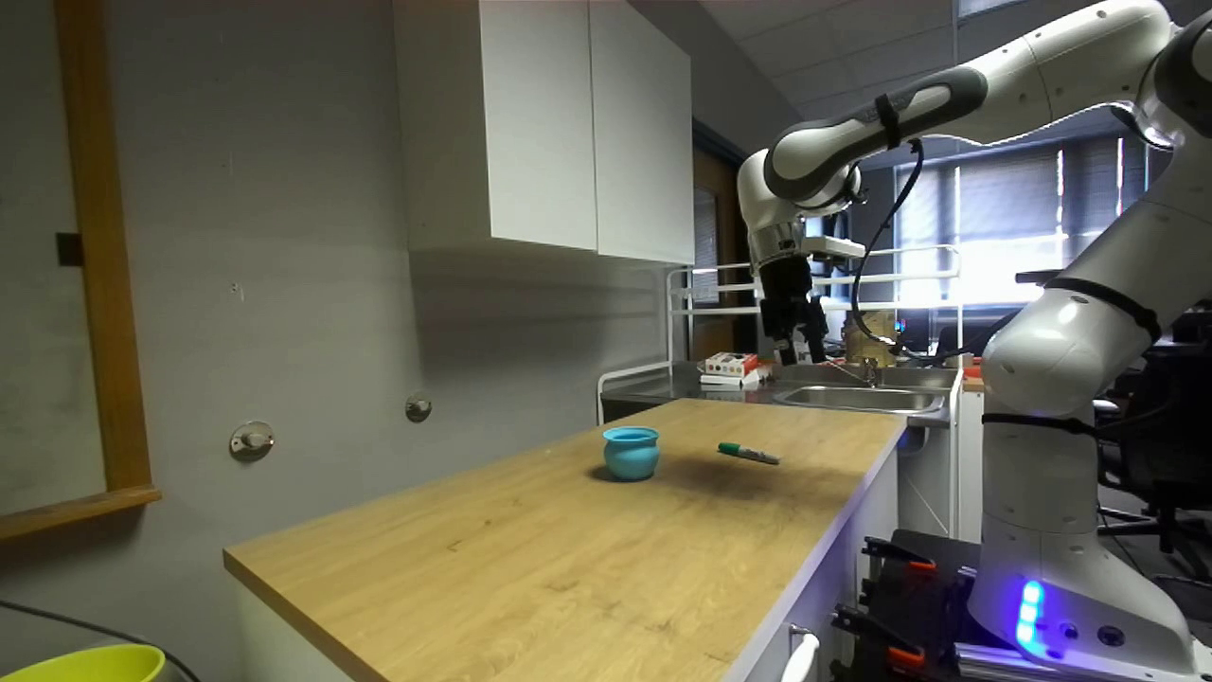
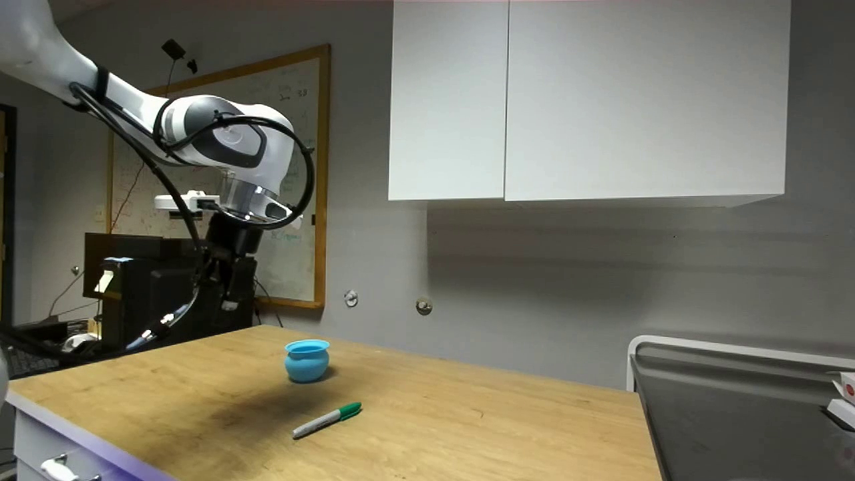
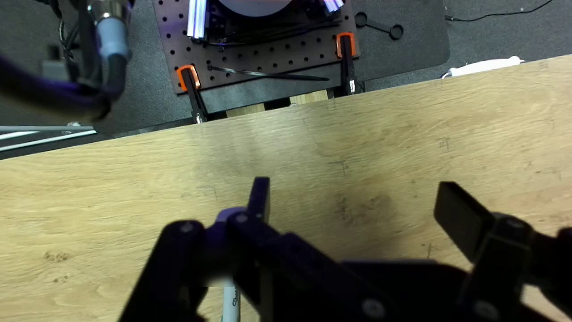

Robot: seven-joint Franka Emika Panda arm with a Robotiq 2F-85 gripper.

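On the wooden counter stands a small turquoise pot [image 1: 632, 455], upright; it also shows in the second exterior view as a blue pot [image 2: 306, 361]. Apart from it lies a grey marker with a green cap [image 1: 749, 454], flat on the wood, its capped end [image 2: 350, 410] clear in the second exterior view. My gripper [image 1: 800, 354] hangs well above the counter, touching neither object. In the wrist view its fingers [image 3: 465, 220] are spread wide, the gripper open over bare wood. Part of the marker [image 3: 231, 303] peeks out below the left finger; the pot is out of that view.
A white cabinet [image 1: 540, 125] hangs on the wall above the counter's back side. At the far end are a sink [image 1: 860, 398] and some small boxes [image 1: 730, 365]. Most of the wooden counter [image 1: 534, 557] is clear. A cable loops beside the arm.
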